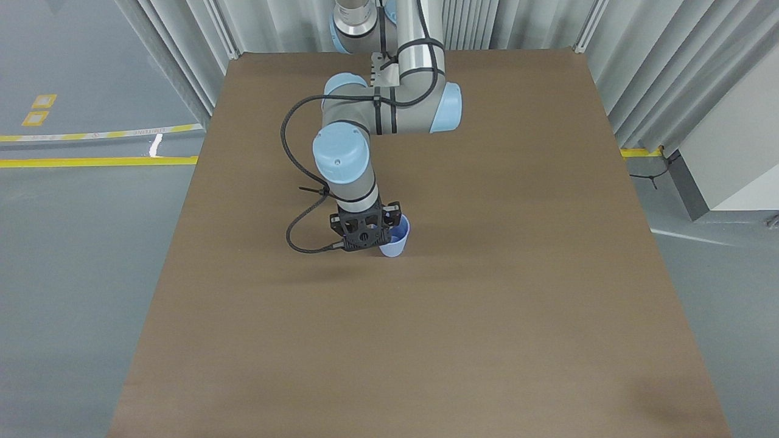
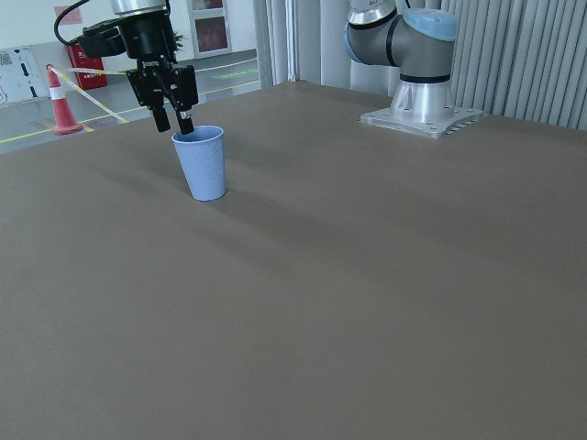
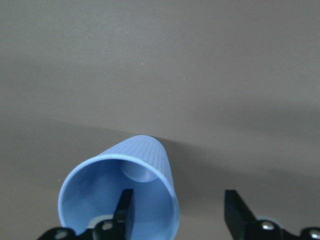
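A light blue ribbed cup [image 2: 204, 168] stands upright on the brown table [image 1: 409, 328]. My black gripper [image 2: 172, 125] hangs over the cup's rim with its fingers apart. In the wrist view one finger [image 3: 122, 215] is over or within the cup's mouth [image 3: 160, 210] and the other finger [image 3: 240, 217] is outside it, to the right. In the front view the gripper housing [image 1: 363, 226] partly hides the cup [image 1: 394, 244].
The table is otherwise bare, with wide free room toward the front and sides. The arm's base [image 2: 422, 115] is at the back, before a curtain [image 2: 523, 64]. The floor lies beyond the table's edges.
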